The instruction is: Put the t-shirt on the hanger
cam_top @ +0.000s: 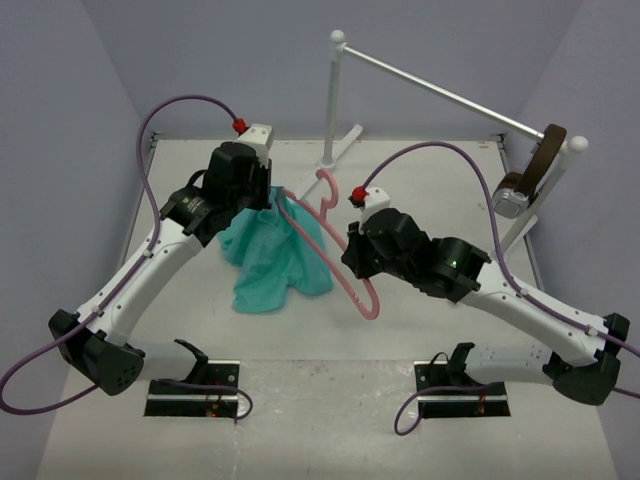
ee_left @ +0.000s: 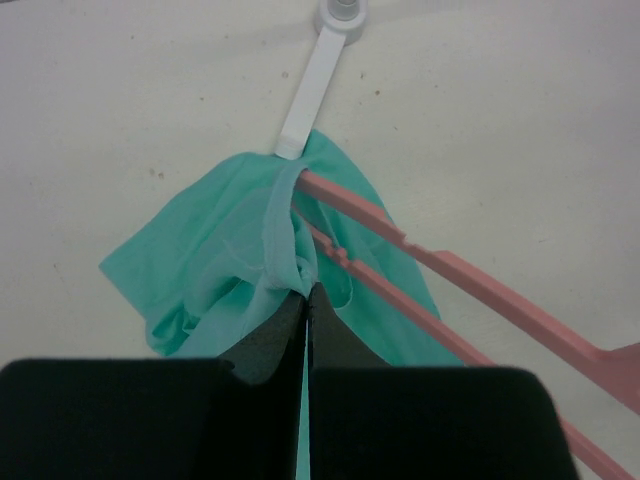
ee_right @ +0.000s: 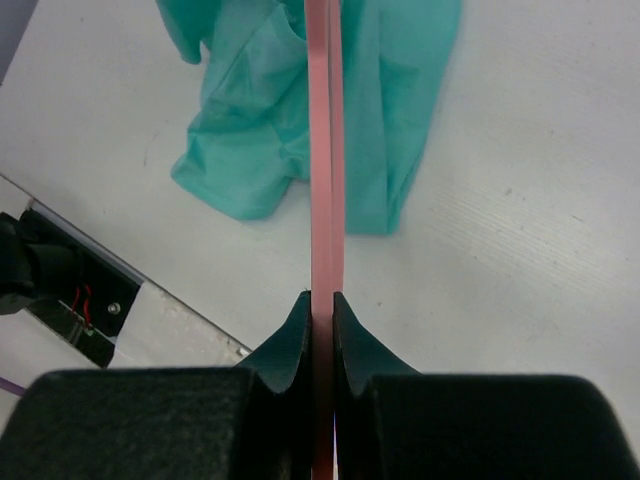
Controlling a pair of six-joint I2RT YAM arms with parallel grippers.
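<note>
The teal t-shirt (cam_top: 268, 265) hangs in folds from my left gripper, which is shut on a gathered bit of its fabric near the neck edge. A pink hanger (cam_top: 330, 262) slants across the middle in the top view. Its upper-left end reaches in at the shirt's opening, and in the left wrist view a band of teal cloth (ee_left: 280, 225) lies over that tip. My right gripper is shut on the hanger's bar near its other end, and the bar runs away from the fingers toward the shirt in the right wrist view. The hanger's hook (cam_top: 328, 188) points toward the back.
A white rack stands behind, its top rail (cam_top: 440, 88) running to the right and a rack foot (ee_left: 310, 95) lying near the shirt. A dark roll (cam_top: 530, 175) is fixed to the rack's right post. Bare table lies to the right.
</note>
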